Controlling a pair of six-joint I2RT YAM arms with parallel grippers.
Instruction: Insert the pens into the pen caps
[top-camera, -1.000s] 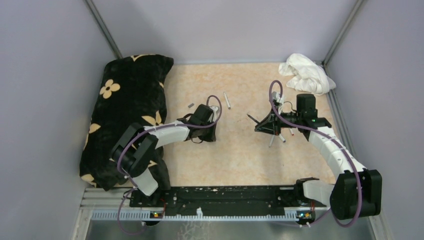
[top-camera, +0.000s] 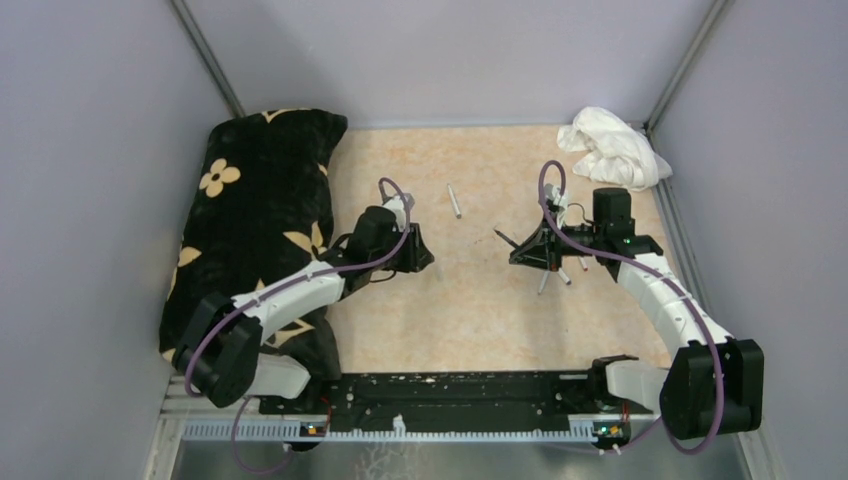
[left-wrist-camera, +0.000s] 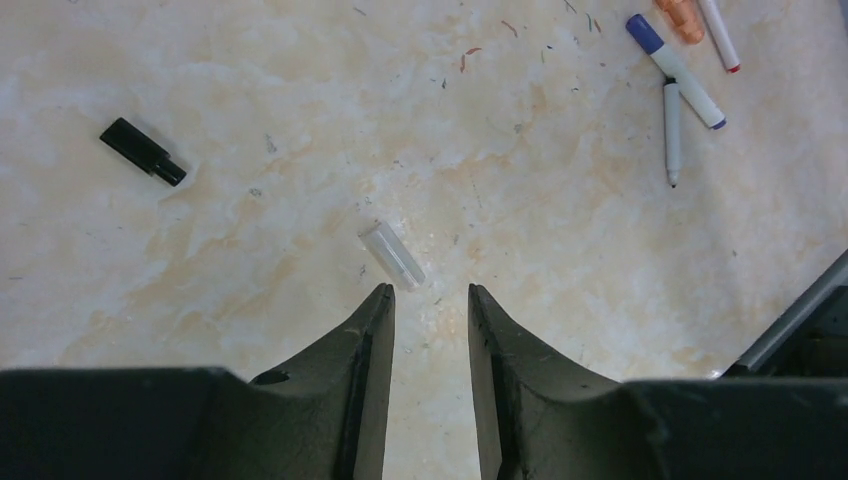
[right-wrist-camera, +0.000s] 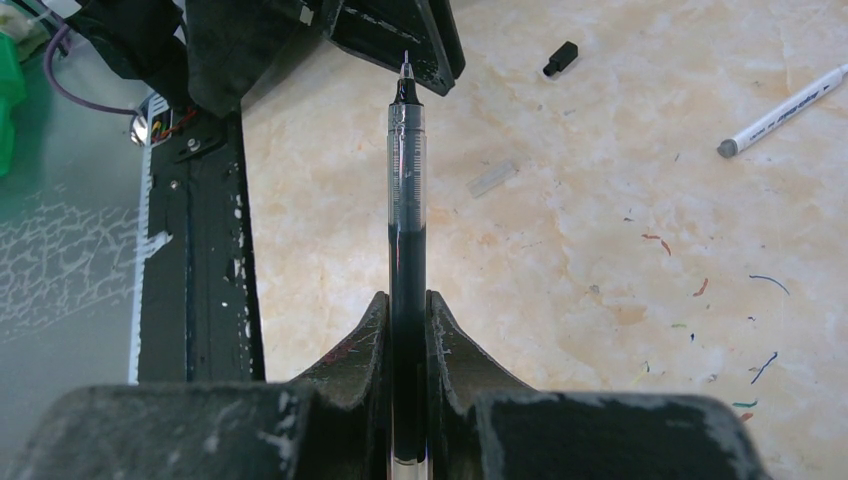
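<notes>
A dark pen with clear grip and exposed tip points out from my right gripper, which is shut on it. My left gripper stands part open above the table with nothing between its fingers. Beyond its fingertips lies a clear cap; a black cap lies farther left in the left wrist view. A white marker lies at the back of the table. More pens lie on the right, including a blue-capped marker, a thin pen, a red-tipped marker and an orange object.
A black patterned cushion fills the left side, and a white cloth lies at the back right. The front and middle of the tabletop are mostly clear.
The left arm has shifted: its base end swung toward the front, and its gripper is a little left of where it was in the top view. The right arm is still.
</notes>
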